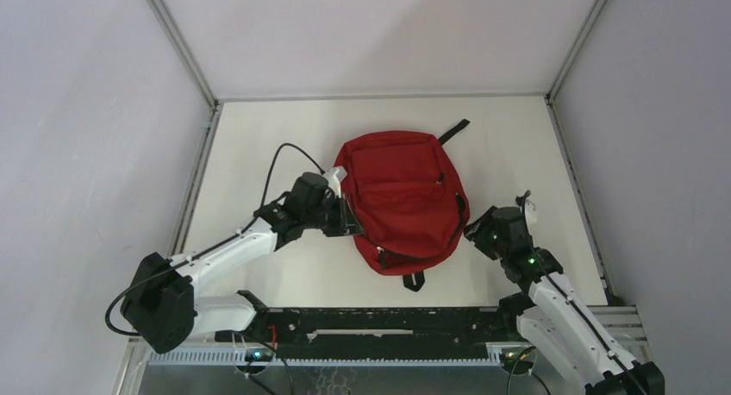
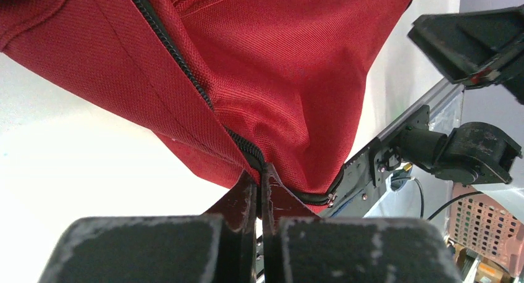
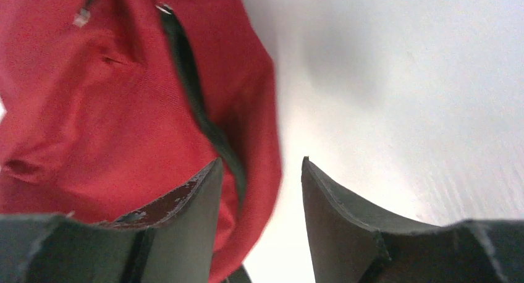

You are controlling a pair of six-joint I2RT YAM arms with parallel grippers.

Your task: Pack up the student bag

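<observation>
A red backpack lies flat on the white table, its black strap end pointing to the far right. My left gripper is shut on the bag's edge fabric beside the black zipper, at the bag's left side. In the right wrist view the right gripper is part open over the bag's right edge, with nothing held between its fingers. A dark zipper line runs along that edge, and the view is slightly blurred.
Bare table surrounds the bag at the back and on both sides. A short black loop sticks out at the bag's near end. Dark rail borders the table's front.
</observation>
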